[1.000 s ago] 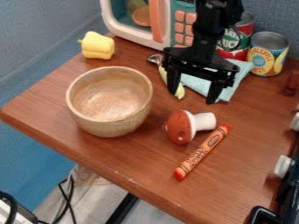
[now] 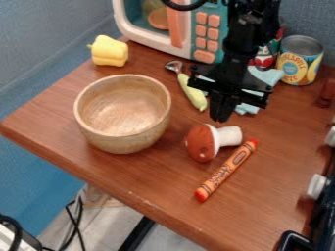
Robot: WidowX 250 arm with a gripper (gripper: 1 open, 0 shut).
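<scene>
My black gripper [image 2: 220, 106] hangs low over the middle of the table, just behind a toy mushroom [image 2: 202, 141] with red cap and white stem. It is partly over a light blue cloth and a pale yellow banana-like item [image 2: 190, 90]; its fingers are shut. A wooden bowl [image 2: 121, 108] stands to the left. An orange crayon [image 2: 226, 170] lies in front of the mushroom.
A toy microwave [image 2: 167, 27], a yellow pepper [image 2: 109, 51] and cans [image 2: 300, 61] stand along the back. The front-left tabletop [image 2: 118, 176] is clear. Dark hardware is at the right edge.
My gripper has moved a little closer to the mushroom, and its fingers have come together.
</scene>
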